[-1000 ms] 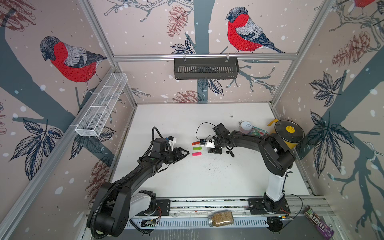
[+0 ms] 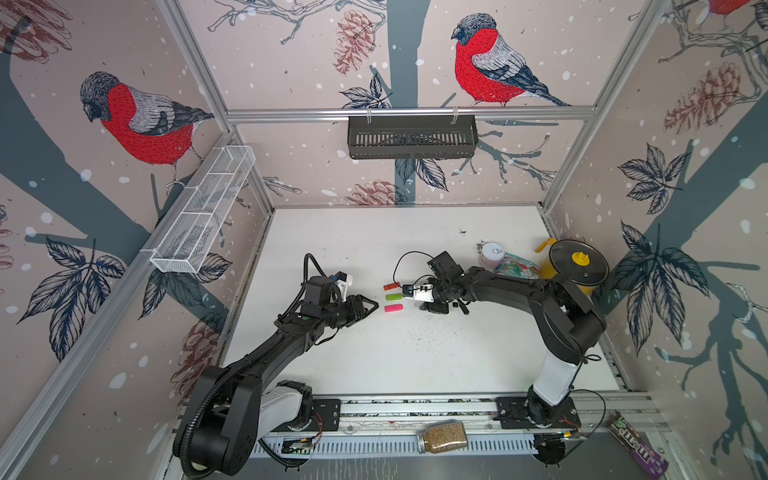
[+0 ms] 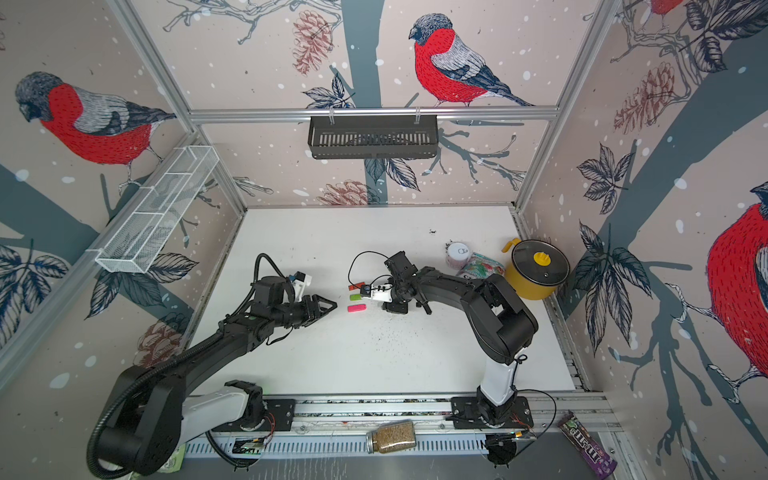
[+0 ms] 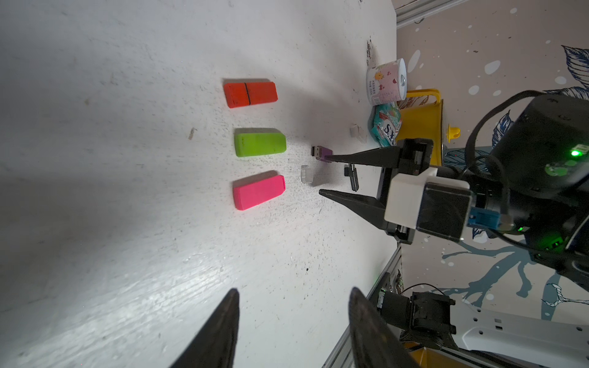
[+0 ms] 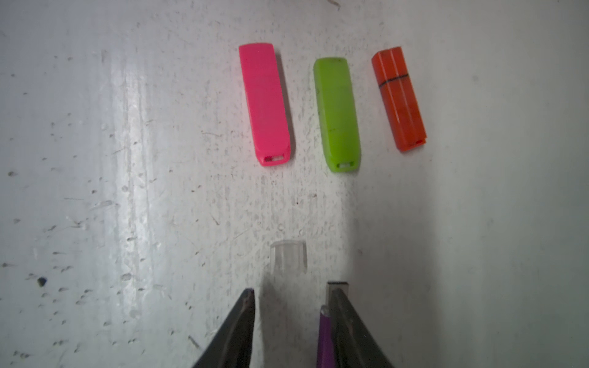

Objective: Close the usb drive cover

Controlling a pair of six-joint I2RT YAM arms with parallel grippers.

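Observation:
In the right wrist view, a purple usb drive [image 5: 325, 340] with bare metal plug lies partly under my open right gripper, whose one finger is over it. A clear cover [image 5: 288, 256] lies just beside it, ahead of the fingers. Pink [image 5: 265, 101], green [image 5: 337, 113] and red [image 5: 398, 98] usb drives lie farther off. The left wrist view shows the purple drive [image 4: 323, 153] by a right fingertip. My left gripper hangs open, empty, left of the drives.
A pink-white canister [image 2: 493, 254], a packet [image 4: 386, 122] and a yellow pot [image 2: 568, 268] stand on the right. A dark small object [image 4: 353, 178] lies near the right gripper. The back and front-centre table are clear.
My right arm has shifted slightly to the right and toward the front over the last second. The left arm and the loose drives are unchanged.

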